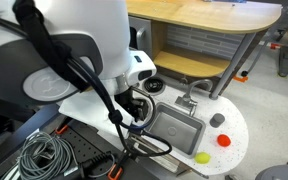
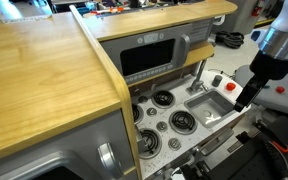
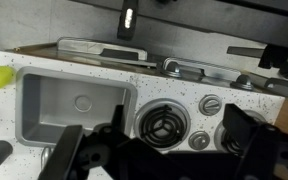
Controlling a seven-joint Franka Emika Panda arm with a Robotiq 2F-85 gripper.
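My gripper is open, its dark fingers (image 3: 102, 140) spread wide with nothing between them. In the wrist view it hangs over the counter, between the empty grey sink (image 3: 69, 105) and the round burners (image 3: 162, 125). In exterior view 1 the white arm hides much of the stove, and the fingertips are hard to make out there. Right of the sink lie a yellow-green lemon-like object (image 1: 203, 158) and a red round object (image 1: 224, 140). A dark grey cup (image 1: 216, 120) stands behind them.
A faucet (image 1: 188, 98) rises behind the sink. The microwave (image 2: 152, 58) and a wooden shelf (image 1: 189, 63) border the counter's back. Along the counter's front runs a metal front edge (image 3: 104, 52) with silver metal handles. Coiled cable (image 1: 44, 157) lies by the arm's base.
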